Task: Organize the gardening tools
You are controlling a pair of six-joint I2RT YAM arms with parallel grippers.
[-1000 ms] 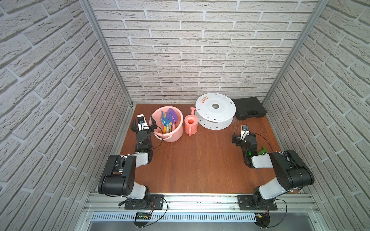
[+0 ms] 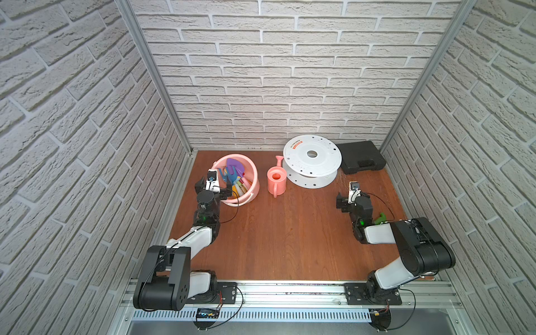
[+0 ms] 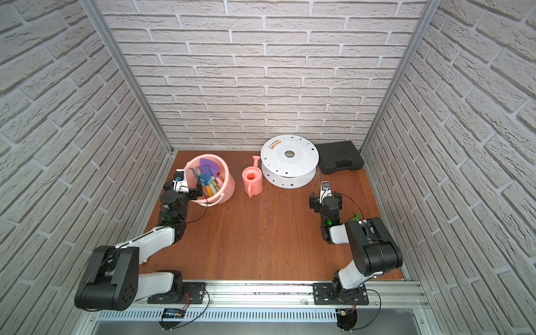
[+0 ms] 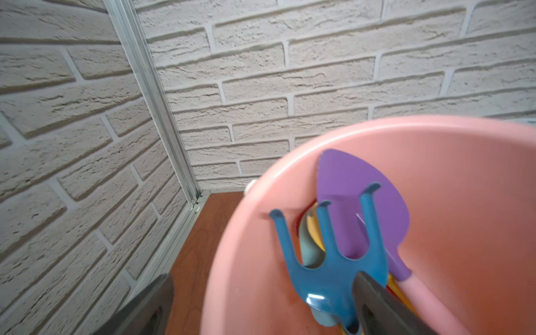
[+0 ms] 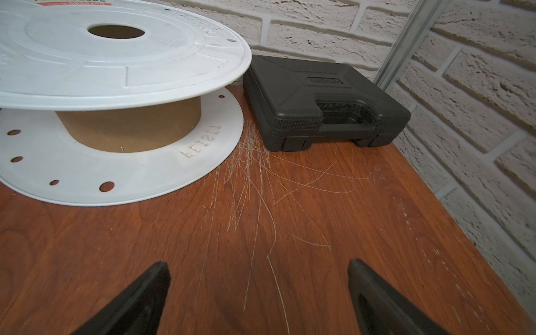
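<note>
A pink bucket (image 2: pixel 248 189) at back left holds a purple trowel (image 4: pixel 357 184), a blue fork (image 4: pixel 335 273) and several colourful handles. My left gripper (image 2: pixel 213 187) is open at the bucket's near left side; in its wrist view the rim and fork lie between and beyond the blurred fingertips. A pink watering can (image 2: pixel 277 184) stands upright to the bucket's right. My right gripper is open over bare wood in front of the white spool, with nothing between its fingers.
A white spool (image 2: pixel 312 148) and a black case (image 2: pixel 357 153) fill the back right. The front middle of the table (image 2: pixel 284 240) is clear. Loose fine strands lie beside the spool.
My left gripper has shifted slightly right and its arm has swung. The bucket has moved left, away from the watering can. The right arm is still.
</note>
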